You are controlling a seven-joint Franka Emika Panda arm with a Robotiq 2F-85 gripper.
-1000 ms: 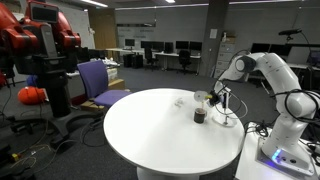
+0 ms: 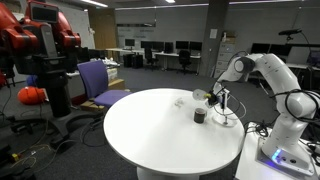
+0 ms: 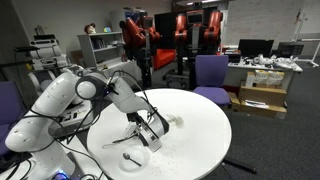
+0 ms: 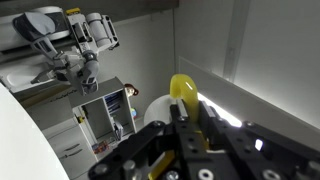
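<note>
In the wrist view a long yellow object rises from between the fingers of my gripper, which is shut on it. What the object is I cannot tell. A round white surface shows behind it. From exterior view 1, my gripper is over the right part of the white table, close to a dark mug, with a small patch of yellow at its tip. Whether the yellow object touches anything is too small to make out. Exterior view 2 shows the arm reaching over the table, its fingers hard to pick out.
A white plate with a dark-headed utensil lies near the arm's base. Small pale items sit farther along the white table. Much of the table's left side is clear. A purple chair stands beyond its edge.
The arm's end has shifted only slightly near the mug. The mug, plate and table items look unmoved.
</note>
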